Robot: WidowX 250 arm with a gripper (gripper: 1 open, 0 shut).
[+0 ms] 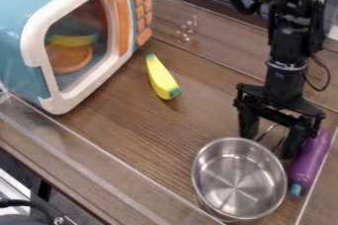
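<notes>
My black gripper (272, 128) is low over the back of the steel pot (238, 180), its fingers apart around the area of the pot's raised handle; whether they touch it is unclear. A purple eggplant (307, 160) lies just right of the pot, beside my gripper. A yellow banana (162, 77) lies on the wooden table (132, 140) at the middle, left of my arm.
A toy microwave (53, 12) in blue and white stands at the upper left, with something yellow and orange behind its window. Only the yellow banana lies on the table between it and the pot. A wall runs along the back.
</notes>
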